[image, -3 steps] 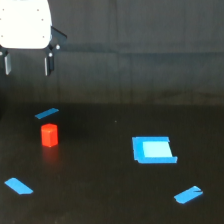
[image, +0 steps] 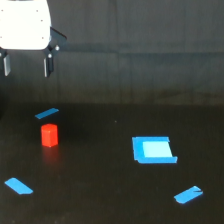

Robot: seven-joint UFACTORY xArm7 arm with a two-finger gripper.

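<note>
A small red block (image: 49,135) stands on the dark table towards the left. Well above and behind it in the picture, at the upper left, hangs my white gripper (image: 27,66). Its two dark fingers (image: 47,66) are wide apart, so it is open, and nothing shows between them. To the right of the block lies a white square (image: 156,149) bordered by blue tape (image: 139,151), with no object on it.
Blue tape strips lie flat on the table: one behind the block (image: 47,113), one at the front left (image: 18,186) and one at the front right (image: 188,194). A dark curtain (image: 140,60) closes off the back. Between block and square the table is clear.
</note>
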